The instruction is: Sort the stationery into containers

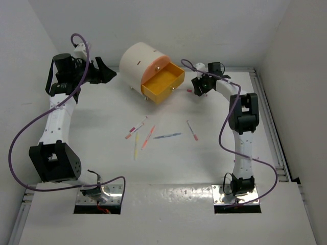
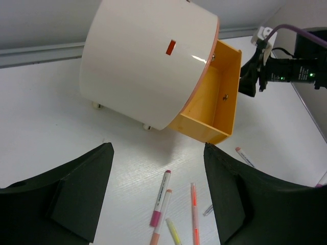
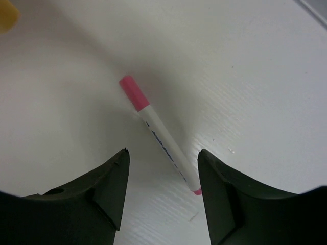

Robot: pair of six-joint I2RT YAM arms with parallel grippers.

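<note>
A white pen with a pink cap lies on the table in the right wrist view, between and just ahead of the fingers of my right gripper, which stands part open with nothing held. The open yellow drawer of the curved white cabinet is left of it in the top view. My left gripper is open and empty, left of the cabinet. Several pens lie loose at mid table, including a yellow one, a red one, a blue one and a pink-capped one.
The table's left side is clear. Back wall and rail stand close behind the cabinet. A pink item shows at the right edge beside the right arm.
</note>
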